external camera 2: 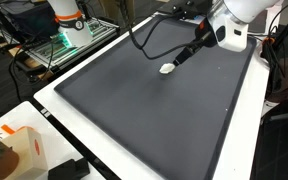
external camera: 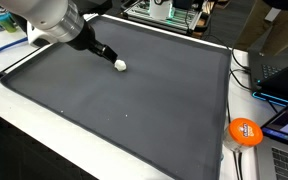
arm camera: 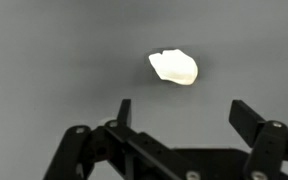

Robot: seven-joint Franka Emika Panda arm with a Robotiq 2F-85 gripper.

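A small white lump (external camera: 120, 65) lies on the dark grey mat (external camera: 174, 80). In the wrist view the white piece (arm camera: 174, 66) is beyond the fingertips, a little right of centre, with bare mat around it. My gripper is open, its two black fingers spread wide and nothing between them. From the second exterior side, the gripper (external camera 2: 182, 56) hangs just behind and above the white piece (external camera 2: 167, 69). Whether the fingertips touch the mat cannot be told.
An orange-lidded container (external camera: 245, 132) stands right of the mat, near a laptop (external camera: 282, 150). In the second exterior view, a potted plant (external camera 2: 0, 155) is at the lower left. Much of the mat is bare.
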